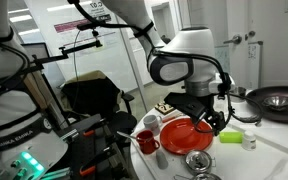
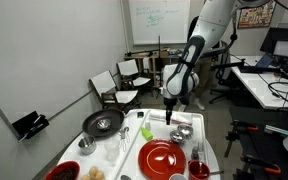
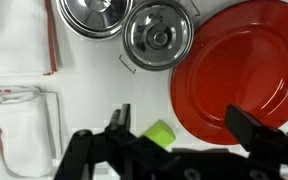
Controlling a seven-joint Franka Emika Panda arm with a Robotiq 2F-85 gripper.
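Note:
My gripper [image 1: 219,122] is open and points down beside the far edge of the red plate [image 1: 185,134]. In the wrist view the fingers [image 3: 121,118] stand wide apart, with nothing held between them. A small bright green object [image 3: 160,134] lies on the white table below, closer to the left finger in that view and partly hidden by the gripper body. The red plate [image 3: 238,68] fills the right side there. Exterior view 2 has the gripper [image 2: 169,117] above the table, behind the plate [image 2: 162,158].
Silver round pots [image 3: 159,35] and folded white cloths [image 3: 22,130] lie near. A white jar [image 1: 249,141] stands beside the green object. A black pan [image 1: 276,98] sits farther back. A red mug [image 1: 147,142] and a white cup [image 1: 152,123] are left of the plate.

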